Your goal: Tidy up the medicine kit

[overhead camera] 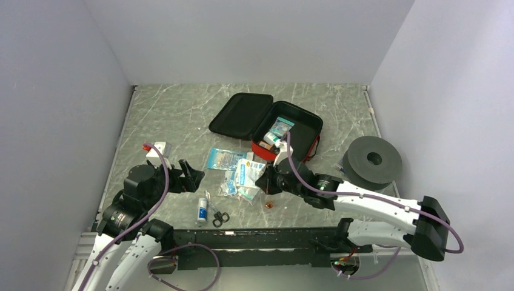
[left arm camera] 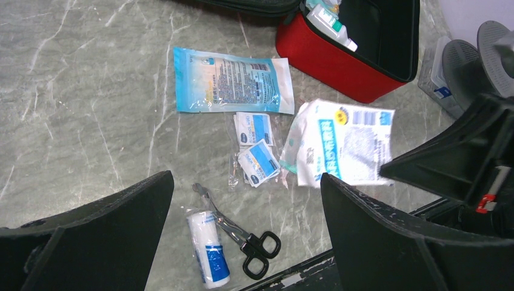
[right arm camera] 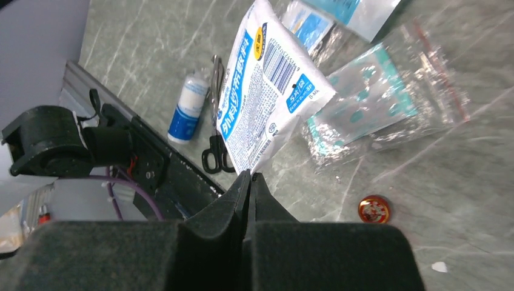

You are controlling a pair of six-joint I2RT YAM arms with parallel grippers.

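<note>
A white gauze packet (right arm camera: 260,91) with blue print hangs above the table, its corner pinched in my shut right gripper. My left gripper stands open over the left side, nothing between its fingers. The red medicine kit (overhead camera: 312,115) lies open at the back, holding a white bottle (left arm camera: 330,24) and a small bag (overhead camera: 282,125). On the table lie a blue-white pouch (left arm camera: 233,83), small sachets (left arm camera: 259,162), a clear bag of dotted plasters (right arm camera: 363,97), scissors (left arm camera: 257,248) and a wrapped bandage roll (left arm camera: 209,248).
A small red round tin (right arm camera: 374,209) sits on the table near the right gripper. A large grey spool (overhead camera: 357,163) stands at the right. The table's left area is clear.
</note>
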